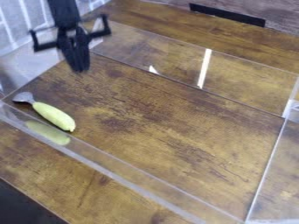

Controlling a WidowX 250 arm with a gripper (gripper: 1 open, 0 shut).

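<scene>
A pale yellow, elongated object (52, 116) with a greyish narrower end lies on the wooden floor of the clear-walled enclosure, along its left front wall. My black gripper (77, 61) hangs at the upper left, blurred, above and apart from the yellow object. It looks shut, with nothing visible between its fingers, though the blur hides detail.
Clear acrylic walls (285, 140) bound the wooden work area on the sides. The middle and right of the floor (176, 131) are bare. A dark strip (228, 16) sits at the back on the wood beyond.
</scene>
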